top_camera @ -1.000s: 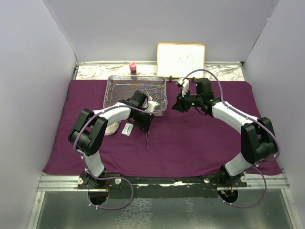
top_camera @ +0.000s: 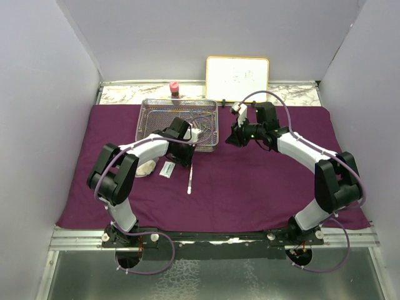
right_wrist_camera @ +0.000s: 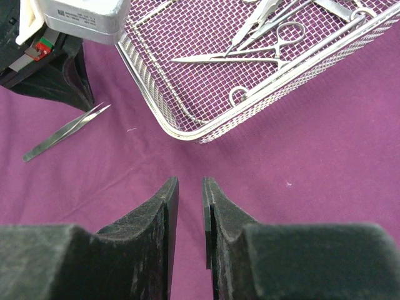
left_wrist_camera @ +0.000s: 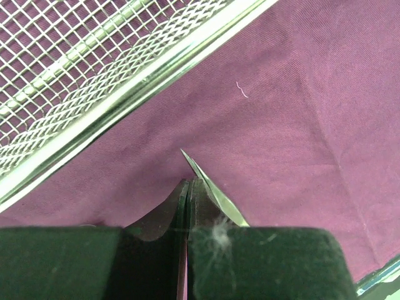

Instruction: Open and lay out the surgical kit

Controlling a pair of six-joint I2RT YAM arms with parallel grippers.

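Metal tweezers (top_camera: 190,181) lie on the purple cloth (top_camera: 250,194) below the wire tray (top_camera: 144,125). My left gripper is shut right at their pointed end, its tips against or beside them; I cannot tell whether anything is between them. The tray holds scissors and other ringed instruments (right_wrist_camera: 225,60). My right gripper is part open above the cloth, right of the tray, with nothing seen between its fingers.
A small white packet (top_camera: 167,169) and a pale bundle (top_camera: 146,167) lie left of the tweezers. A whiteboard (top_camera: 237,78) and pink-capped bottle (top_camera: 174,89) stand at the back. The front and right cloth is clear.
My left gripper has shifted slightly left, and the tweezers' lower end has moved left, now showing their broader side. The right arm looks unmoved.
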